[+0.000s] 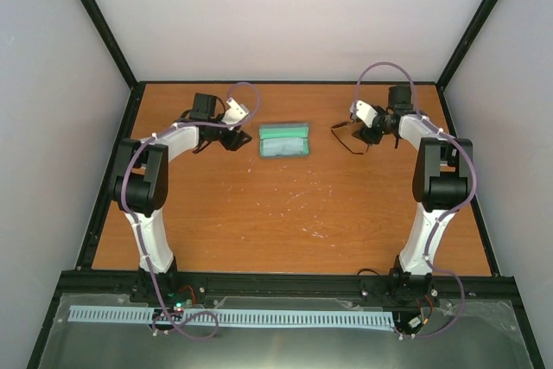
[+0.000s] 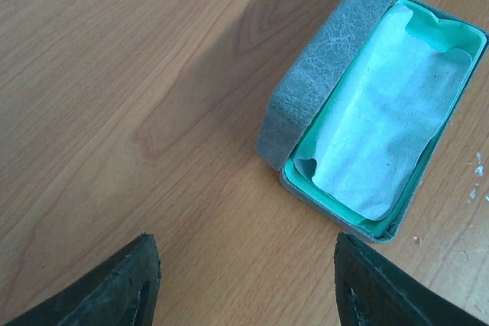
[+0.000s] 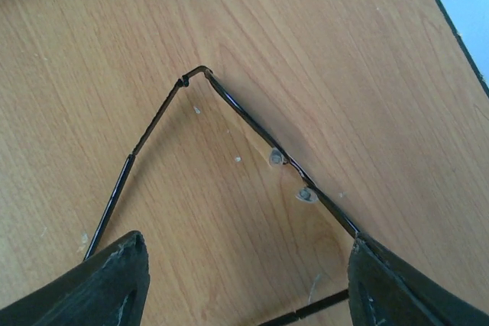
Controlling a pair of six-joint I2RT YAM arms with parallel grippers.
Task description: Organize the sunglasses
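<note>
An open glasses case (image 1: 283, 131) with teal lining and a light blue cloth (image 2: 382, 112) inside sits mid-table; in the left wrist view it lies beyond my open left gripper. The black-framed sunglasses (image 1: 349, 149) rest on the wood to the right of the case, arms unfolded. My right gripper hangs over them, open, its fingers either side of part of the frame in the right wrist view; whether it touches them I cannot tell.
The wooden table (image 1: 285, 205) is otherwise clear across its front and middle. White walls and dark rails border it, close behind both grippers at the back.
</note>
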